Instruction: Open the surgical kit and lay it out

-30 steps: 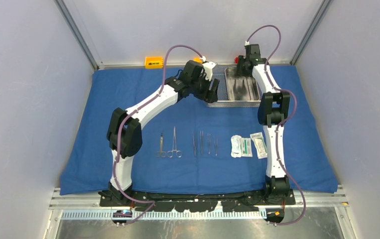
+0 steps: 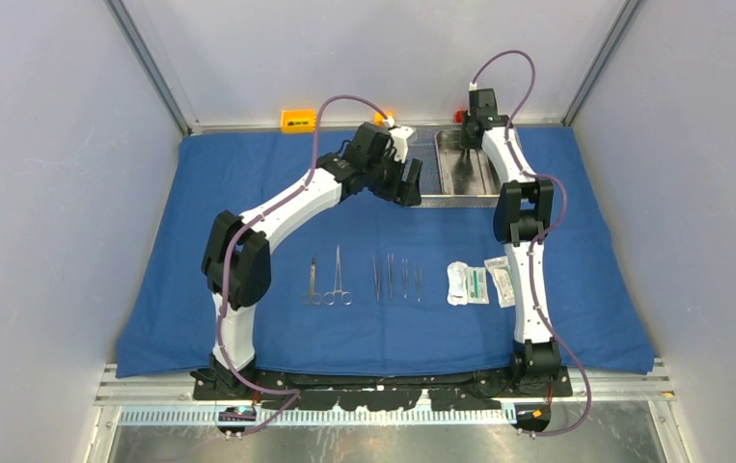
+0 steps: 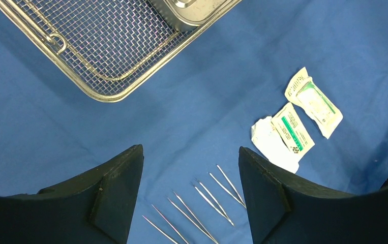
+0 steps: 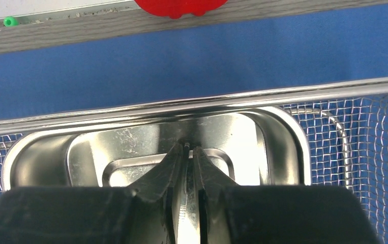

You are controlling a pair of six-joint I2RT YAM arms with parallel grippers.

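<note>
My right gripper points down into a steel tray (image 4: 298, 147) inside the wire basket (image 4: 380, 132). Only a narrow gap parts its fingers, and a thin metal instrument (image 4: 182, 213) lies at that gap; whether they grip it is unclear. My left gripper hangs open and empty near the basket's front left corner. On the blue cloth in the top view lie scissors-like tools (image 2: 338, 280), several slender instruments (image 2: 391, 278), and white packets (image 2: 477, 285) with another packet (image 2: 500, 281) at the right forearm.
Behind the basket, a yellow bin (image 2: 298, 121) stands at the back edge, and a red object (image 4: 179, 6) shows at the wall side. Bare cloth (image 2: 364, 227) stretches between the basket and the laid-out tools, and over the left side.
The right gripper's fingers have come closer together, and that arm has shifted slightly left over the tray. The left arm moved only a little. Tools and packets on the cloth stayed put.
</note>
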